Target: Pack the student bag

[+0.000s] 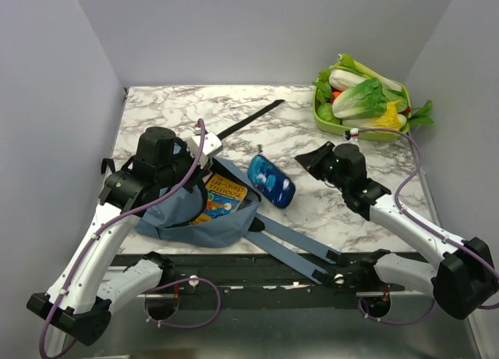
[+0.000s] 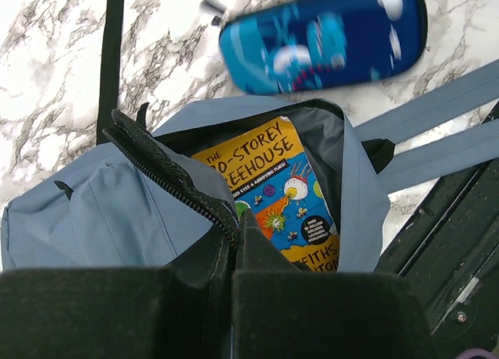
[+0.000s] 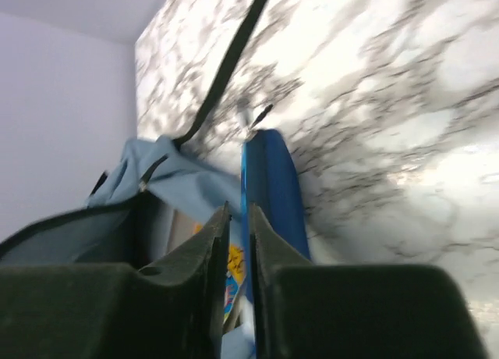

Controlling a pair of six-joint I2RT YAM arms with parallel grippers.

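Note:
The blue-grey student bag (image 1: 207, 234) lies open at the left front, with a yellow book (image 2: 273, 187) inside. My left gripper is shut on the bag's black zippered edge, lifting it. A blue patterned pencil case (image 1: 271, 181), motion-blurred in the left wrist view, is just right of the bag mouth. To its right is my right gripper (image 1: 300, 160), apart from the case in the top view. Its fingers (image 3: 265, 250) are slightly open with nothing between them. The case's dark side shows beyond them in the right wrist view.
A green basket (image 1: 374, 133) of vegetables stands at the back right. Two bag straps (image 1: 292, 238) run to the table's front edge. A black strap (image 1: 251, 119) stretches toward the back. Marble tabletop is clear across the middle and right.

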